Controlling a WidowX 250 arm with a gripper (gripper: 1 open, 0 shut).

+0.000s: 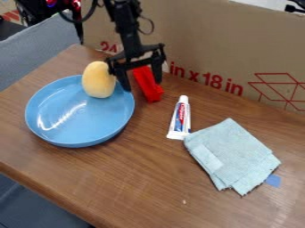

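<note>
My black gripper (141, 73) hangs open over the upper rim of a blue plate (77, 118), between a pale yellow oval object (98, 81) and a red block (149, 88). The yellow object rests on the plate's upper right part. The red block lies on the wooden table just right of the plate, partly behind the gripper. Whether the fingertips touch either object I cannot tell.
A white toothpaste tube (180, 118) lies right of the plate, with a folded light-blue cloth (234, 158) beyond it at the right. A cardboard wall (220, 40) closes off the back. The table's front (143, 191) is bare.
</note>
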